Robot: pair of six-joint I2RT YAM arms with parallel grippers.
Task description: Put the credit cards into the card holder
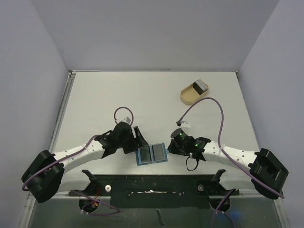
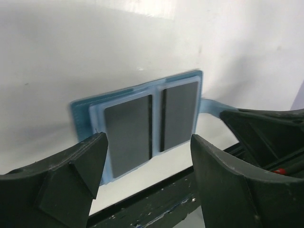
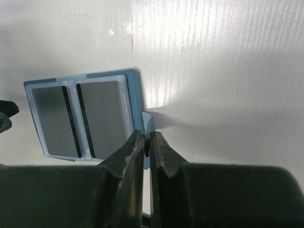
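Note:
The blue card holder [image 1: 151, 154] lies spread flat near the table's front edge, with two grey panels side by side. My right gripper is shut on the blue tab [image 3: 149, 122] at the holder's right edge. Over the holder's left part, my left gripper stands open; the left wrist view shows a wide gap with nothing held, the left panel [image 2: 128, 135] in view beyond it. At the back right, a tan box [image 1: 188, 96] holds dark and grey flat pieces [image 1: 200, 86] that look like cards.
Both arms come close together around the holder. A dark machine part [image 1: 159, 191] runs along the front edge. The middle and back left of the white table [image 1: 114, 90] are clear.

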